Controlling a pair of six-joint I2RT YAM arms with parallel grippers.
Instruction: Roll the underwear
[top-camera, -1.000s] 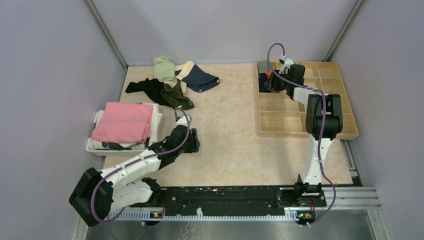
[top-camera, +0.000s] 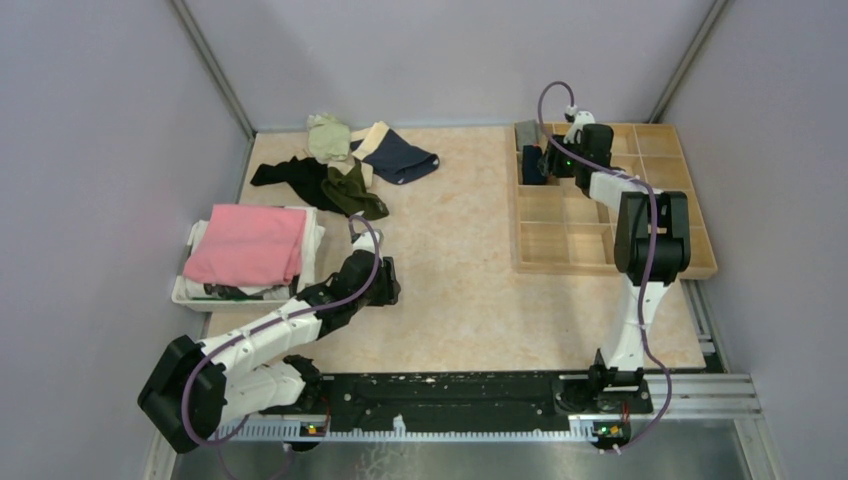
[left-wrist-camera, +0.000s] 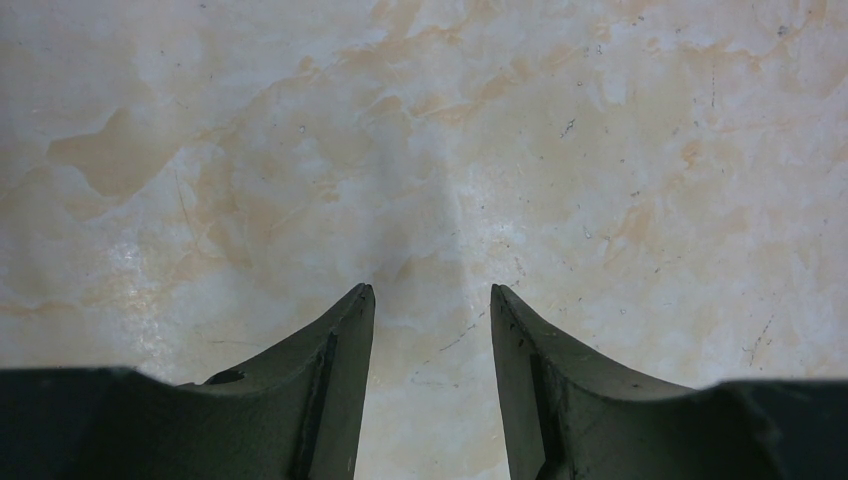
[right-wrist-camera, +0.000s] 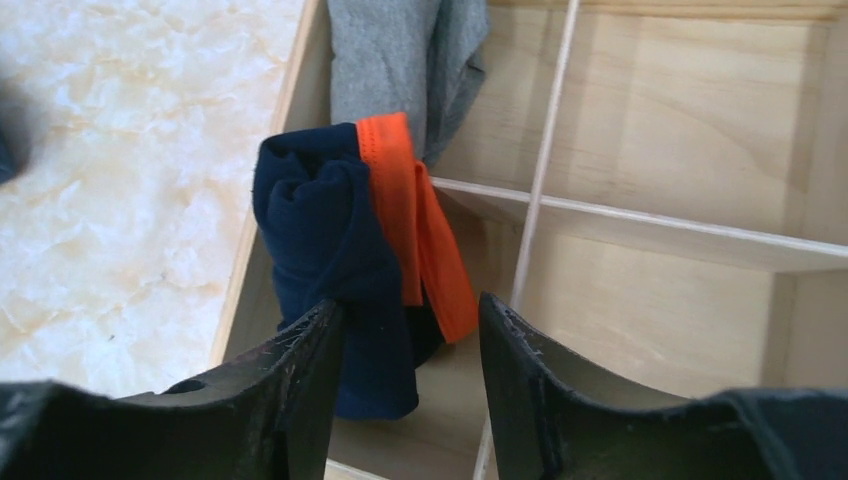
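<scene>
A navy bundle of underwear (right-wrist-camera: 325, 240) with an orange waistband (right-wrist-camera: 390, 165) lies in the far-left corner area of the divided wooden box, beside a grey roll. My right gripper is over that compartment, its fingers apart. One finger overlaps the navy cloth, while the other stands near the lower end of the orange band; whether either touches is unclear. In the top view the same navy bundle (top-camera: 533, 166) is partly covered by the right gripper. My left gripper stands open above bare table, nothing between its fingers.
A grey roll (top-camera: 526, 134) lies in the box's far-left compartment; the other visible box (top-camera: 541, 272) compartments, apart from the bundle's, look empty. Loose garments (top-camera: 398, 158) lie at the back left. A white bin (top-camera: 232, 304) with a pink cloth (top-camera: 247, 246) stands at left. Mid-table is clear.
My right gripper has drawn back slightly from the bundle. That gripper has shifted slightly right, and the orange band hangs looser. The left arm has stayed still.
</scene>
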